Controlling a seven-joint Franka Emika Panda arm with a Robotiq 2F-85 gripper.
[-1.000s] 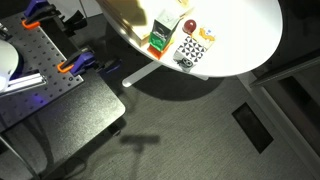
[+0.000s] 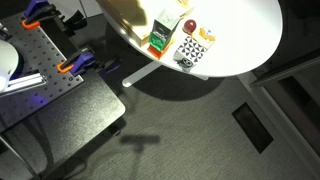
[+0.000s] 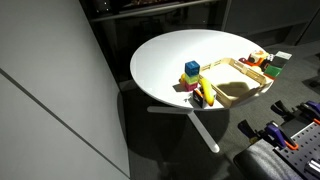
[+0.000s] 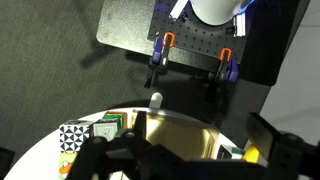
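Observation:
In the wrist view my gripper hangs over the table's edge, its dark fingers spread wide. A strip of the light wooden tray (image 4: 187, 134) shows between them, and I see nothing held. The tray (image 3: 229, 101) appears empty in exterior view 2. Close to it stand a green and white carton (image 2: 160, 38), a black-and-white patterned block (image 2: 190, 48), a stack of coloured blocks (image 3: 191, 76) and a yellow banana-like object (image 3: 207, 90). The gripper does not show in either exterior view.
The round white table (image 3: 165, 62) has bare room at its far left. A small dark box (image 3: 203, 98) sits near its front edge. Facing it across a gap is the robot's dark base stand (image 2: 60, 115) with orange-and-blue clamps (image 2: 76, 65).

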